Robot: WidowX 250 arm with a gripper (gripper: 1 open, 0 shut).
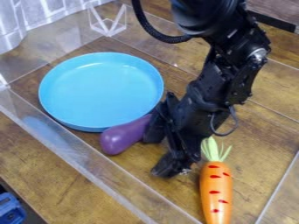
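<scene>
My black gripper [176,144] is low over the wooden surface in the middle right, its fingers around the right end of a purple eggplant [124,135]. The dark fingers hide that end, so whether they are closed on it I cannot tell. A blue plate [100,83] lies up and left of the eggplant. An orange toy carrot [216,192] with pale green leaves lies just right of and below the gripper.
A clear plastic wall [65,153] runs along the lower left, with a blue object [12,197] outside it in the corner. Bare wood [263,131] is free at the right.
</scene>
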